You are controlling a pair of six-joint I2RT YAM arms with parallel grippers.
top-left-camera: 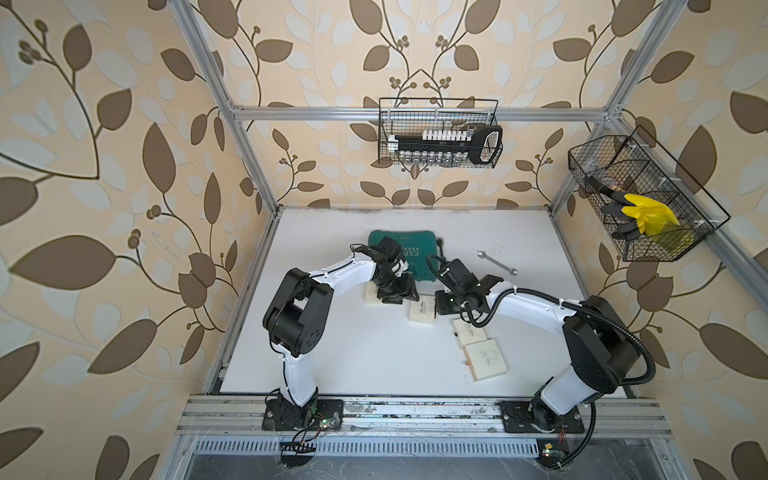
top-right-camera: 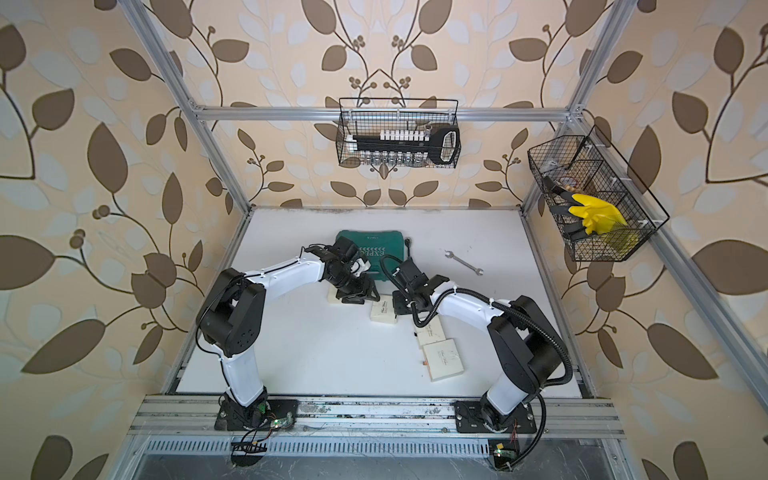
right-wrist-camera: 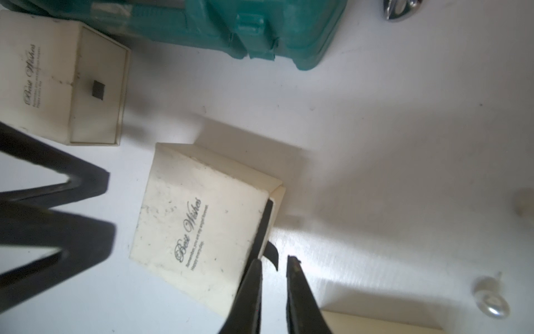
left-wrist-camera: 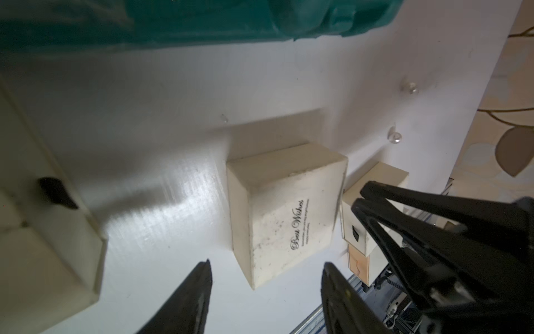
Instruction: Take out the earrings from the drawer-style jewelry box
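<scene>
A cream "Best Wishes" jewelry box sits on the white table between my two grippers. My left gripper is open at its near side in the left wrist view, with nothing held. My right gripper is part open with a narrow gap, its fingertips beside the box's drawer end, close to a black pull tab; I cannot tell whether they touch it. The drawer looks slightly out of its sleeve. Two small pearl-like earrings lie on the table at the right. The inside of the box is hidden.
A green case lies behind the boxes, with a wrench to its right. Another cream box stands at the left. Two more boxes lie front right, including a flat one. The front left table is clear.
</scene>
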